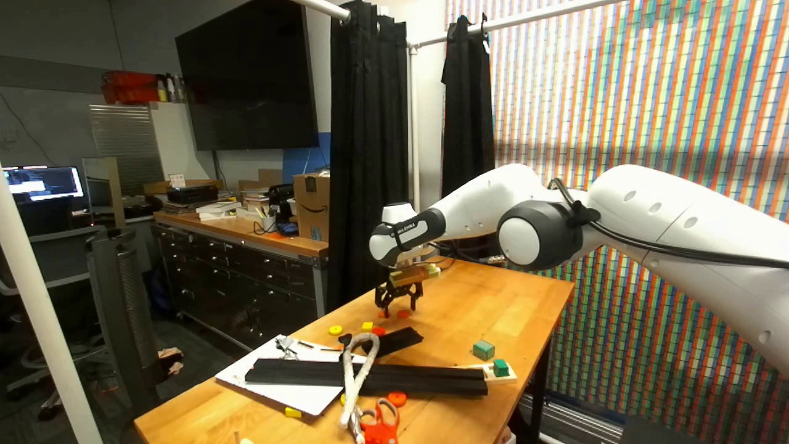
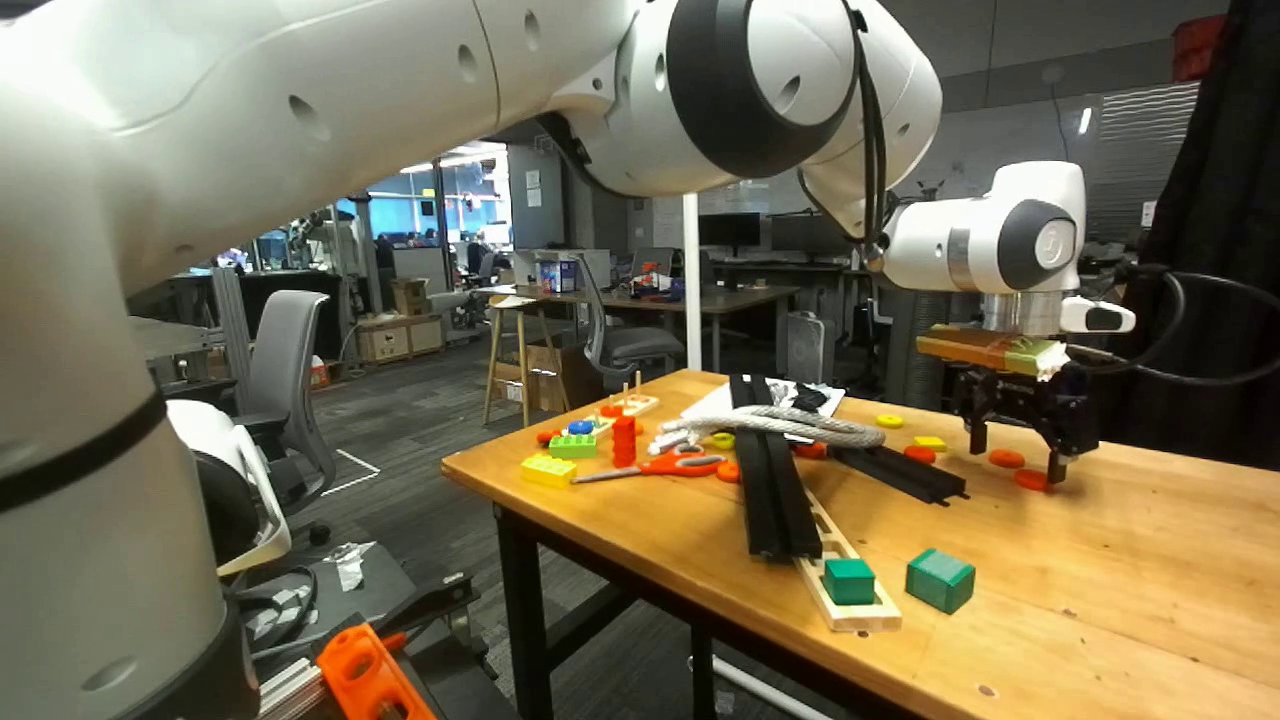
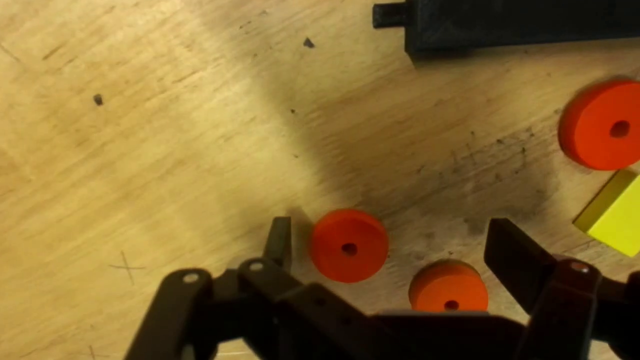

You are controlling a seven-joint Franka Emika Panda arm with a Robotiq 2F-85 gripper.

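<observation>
In the wrist view my gripper stands open, its fingers wide apart. Between them on the wood lies a red disc with a centre hole, close beside the left finger. An orange disc lies lower and nearer the right finger, partly covered by the gripper body. Neither disc is gripped. Exterior view 2 has the gripper low over the table, with an orange disc between the fingers and a red disc by the nearer fingertip.
Another red disc and a yellow block lie to the right. A black track piece lies across the top of the wrist view. Green blocks, scissors and a rope occupy other parts. The table's far side is clear.
</observation>
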